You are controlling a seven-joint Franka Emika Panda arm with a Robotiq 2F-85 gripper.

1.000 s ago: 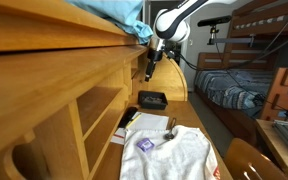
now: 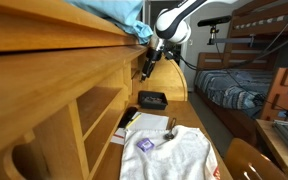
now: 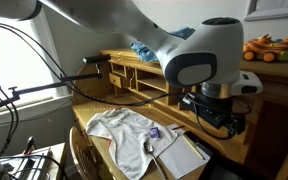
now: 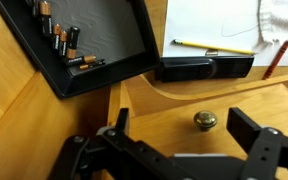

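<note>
In the wrist view my gripper stands open, its two fingers wide apart. A round brass knob [image 4: 205, 121] on a wooden drawer front shows between them, nearer the right finger, and no contact can be seen. Exterior view 1 has the gripper [image 2: 149, 68] beside the shelf unit, above the desk. From the other side, the gripper [image 3: 221, 124] appears in front of the wooden cabinet, near the dark tray [image 3: 229, 167]. The knob cannot be made out in either exterior view.
A black tray [image 4: 134, 50] holds several batteries [image 4: 62, 38]. Beside it lie a black object [image 4: 205, 69], a yellow pencil [image 4: 212, 47] and white paper [image 4: 224, 22]. A white cloth [image 2: 169, 160] with a purple box [image 2: 147, 145] covers the near desk. The wooden shelf edge [image 2: 54, 75] runs close by the arm.
The gripper has turned slightly, and its fingers look as spread as before in exterior view 1. The tray, cloth and purple box have stayed in place.
</note>
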